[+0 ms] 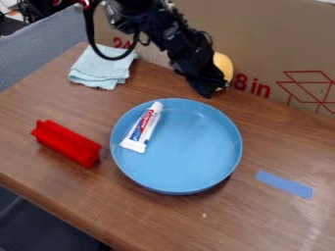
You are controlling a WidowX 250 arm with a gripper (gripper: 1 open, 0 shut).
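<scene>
The black arm reaches in from the top, and its gripper (207, 82) is low near the back of the table, behind the blue plate (183, 167) and in front of a yellow round object (224, 65) that it partly hides. The fingers are dark and small; nothing is seen held, and their state is hard to make out. A white toothpaste tube (141, 127) lies on the left part of the plate. A red block-like object (66, 143) lies left of the plate, and a folded light-blue cloth (100, 68) is at the back left.
A cardboard panel (288, 59) stands along the back edge. A strip of blue tape (284, 183) is on the table at right. The table's front left edge drops to a dark area. Bare wood surrounds the plate.
</scene>
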